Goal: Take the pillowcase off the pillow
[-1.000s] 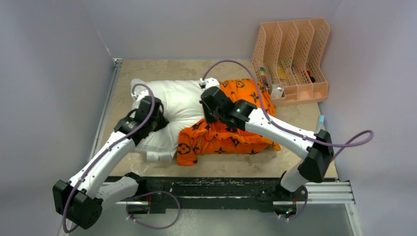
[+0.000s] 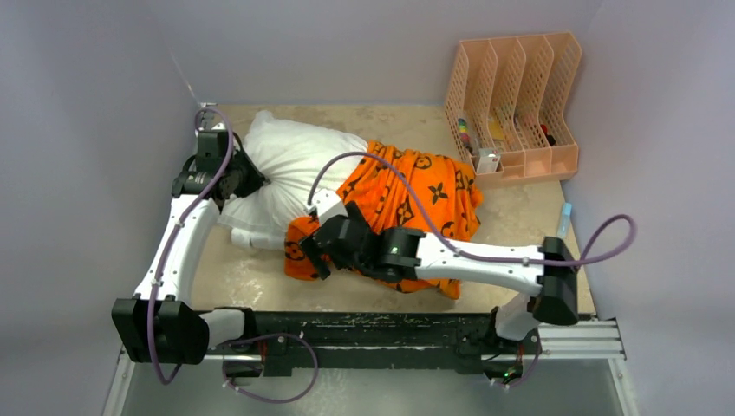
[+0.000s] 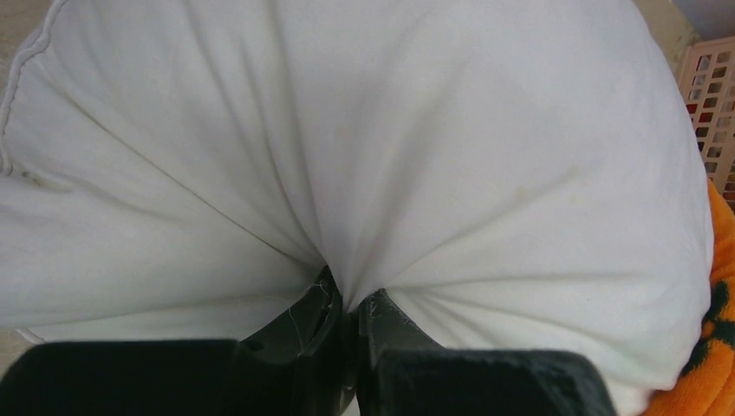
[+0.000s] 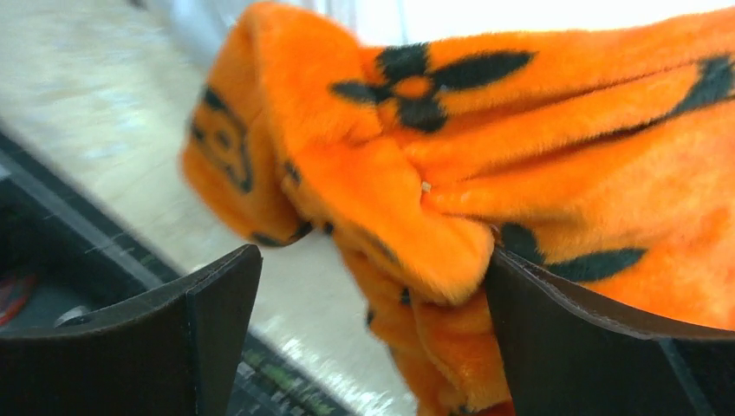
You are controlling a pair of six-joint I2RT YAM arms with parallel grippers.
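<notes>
The white pillow [image 2: 299,152] lies on the left of the table, its fabric gathered in radiating creases into my left gripper, which is shut on it. The orange pillowcase [image 2: 425,199] with black motifs is bunched over the pillow's right part, a loose fold hanging toward the front. My right gripper stands open just over that front fold, near the table's middle in the top view; in the right wrist view the orange cloth [image 4: 407,173] shows between and beyond its fingers.
A peach divided organiser [image 2: 511,104] holding small items stands at the back right. A light blue tube [image 2: 564,221] lies at the right edge. Bare table [image 2: 225,286] shows at the front left. Walls close in the left, back and right.
My left gripper has moved back and left with the pillow. My right gripper came left and toward the front over the orange fold.
</notes>
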